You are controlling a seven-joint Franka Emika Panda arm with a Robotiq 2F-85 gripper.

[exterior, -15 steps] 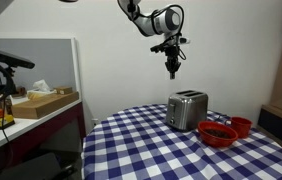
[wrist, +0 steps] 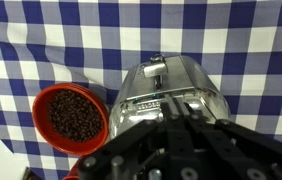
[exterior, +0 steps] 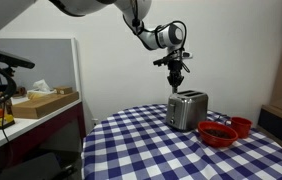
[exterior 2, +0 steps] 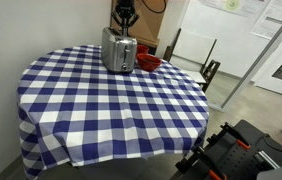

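Note:
A silver toaster (exterior: pixel 188 112) stands upright on a blue-and-white checked tablecloth (exterior: pixel 131 145). Just over its top, at the left side in exterior view 1, is my gripper (exterior: pixel 175 88), pointing down. It is shut, and nothing shows between its fingers. Seen from the other side, the gripper (exterior 2: pixel 125 31) is again right at the toaster's (exterior 2: pixel 119 55) top; whether it touches cannot be made out. From above, the wrist view shows the toaster's rounded metal end (wrist: pixel 190 74) with its lever (wrist: pixel 157 70). Dark gripper parts cover the rest of the toaster there.
Beside the toaster sits a red bowl (wrist: pixel 51 126) of dark brown beans (wrist: pixel 74 113). A red cup (exterior: pixel 241 126) stands behind the bowl. Bare tablecloth (exterior 2: pixel 111 110) spreads over much of the table. Boxes (exterior: pixel 43 104) lie on a separate side table.
Over the last second my gripper has come down from above the toaster to its top. The toaster, bowl and cup have kept their places.

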